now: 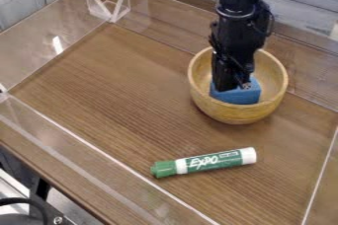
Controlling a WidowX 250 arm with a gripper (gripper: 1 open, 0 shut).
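A wooden bowl at the right of the table holds a blue block. My black gripper reaches down from the top into the bowl, its tips at or just over the block; whether they touch it or are shut cannot be told. A green and white Expo marker lies on the table in front of the bowl.
The wooden tabletop is clear at the middle and left. Pale rims border the table, and a dark cable lies at the lower left corner.
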